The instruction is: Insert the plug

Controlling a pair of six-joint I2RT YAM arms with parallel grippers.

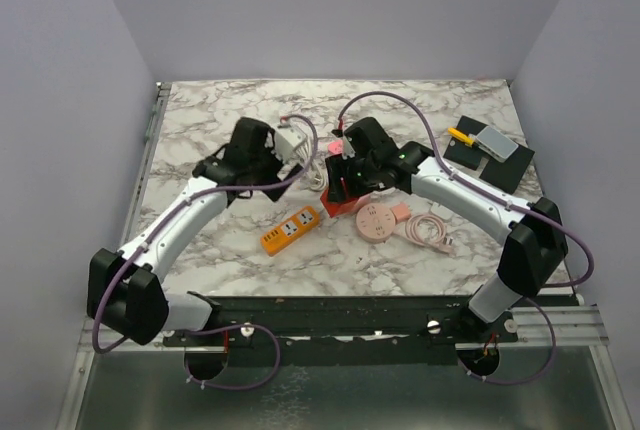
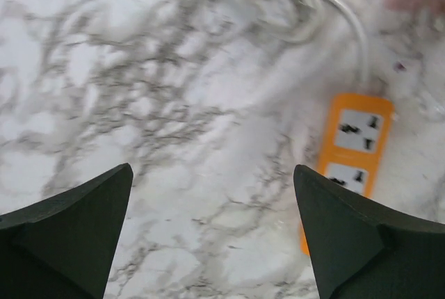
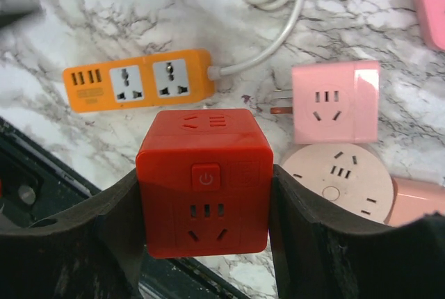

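Observation:
An orange power strip (image 1: 290, 231) with white sockets lies flat on the marble table; part of the strip (image 2: 353, 139) shows at the right of the left wrist view. Above and behind it my left gripper (image 1: 287, 187) stands open, and only bare table shows between its fingers. My right gripper is shut on a red cube plug (image 3: 205, 188), gripped by its sides, with a power button and socket holes facing the camera. In the right wrist view, the cube appears nearer the camera than the strip (image 3: 139, 80), apart from it. The cube's prongs are hidden.
Right of the cube lie a pink adapter (image 3: 337, 101), a round pale plug (image 3: 341, 181) and a peach block (image 3: 417, 201). White cable (image 2: 278, 0) runs from the strip's far end. A coiled cord (image 1: 428, 231) and dark pads (image 1: 490, 153) lie farther right.

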